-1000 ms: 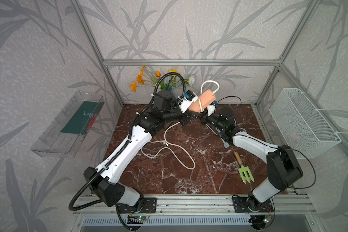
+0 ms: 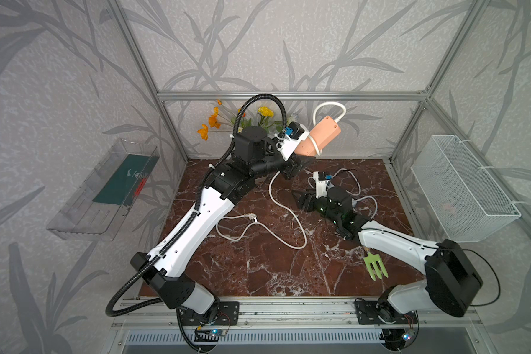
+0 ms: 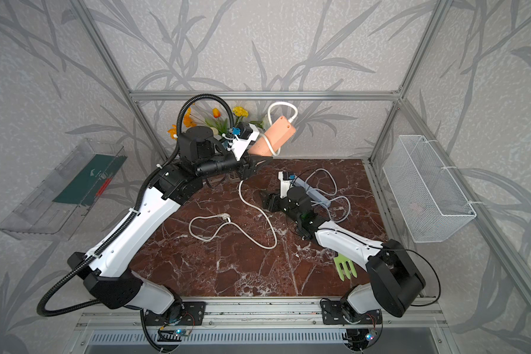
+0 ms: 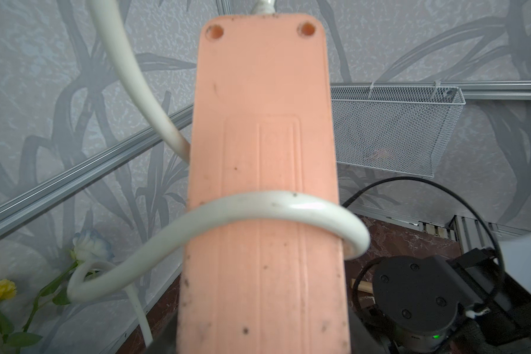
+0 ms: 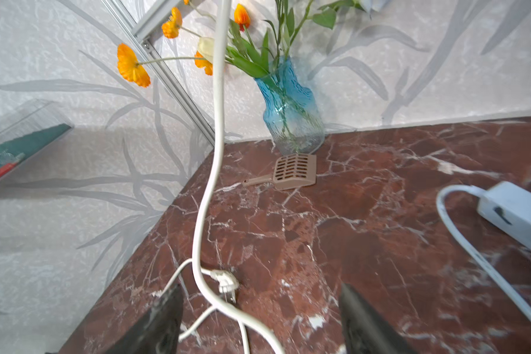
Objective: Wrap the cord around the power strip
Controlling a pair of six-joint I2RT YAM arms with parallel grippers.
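My left gripper holds the peach power strip high at the back, tilted, shut on it. In the left wrist view one loop of white cord crosses over the strip's face, and another stretch arcs beside its top. The cord hangs down to the table, where its plug lies among loose curves at the left-middle. My right gripper stands open below the strip; in the right wrist view the cord passes in front of it, with nothing visible between its fingers.
A vase of flowers and a brown slotted scoop are at the back. A white power strip with cable lies right of middle, a green fork at front right. Baskets hang on both side walls.
My left gripper has risen with the power strip and cord. My right gripper has moved down and left, away from the strip.
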